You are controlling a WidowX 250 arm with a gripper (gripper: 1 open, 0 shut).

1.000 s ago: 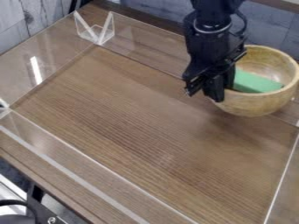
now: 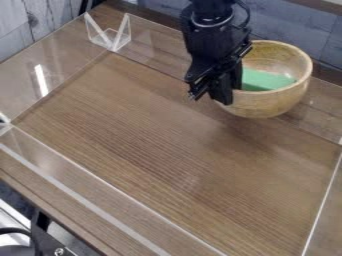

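Observation:
My black gripper (image 2: 214,80) is shut on the near-left rim of a wooden bowl (image 2: 274,105) at the upper right of the camera view. A green block (image 2: 267,80) lies inside the bowl, partly hidden by the gripper and rim. The bowl appears held over the wooden table (image 2: 147,170); whether it touches the surface is unclear.
A small clear V-shaped object (image 2: 110,32) stands at the back left. The left and front of the table are clear. A panelled wall edge runs along the back, and black cables lie off the table at the lower left.
My gripper and the bowl with the green block have moved left and toward the back, up in the view, since about a second ago.

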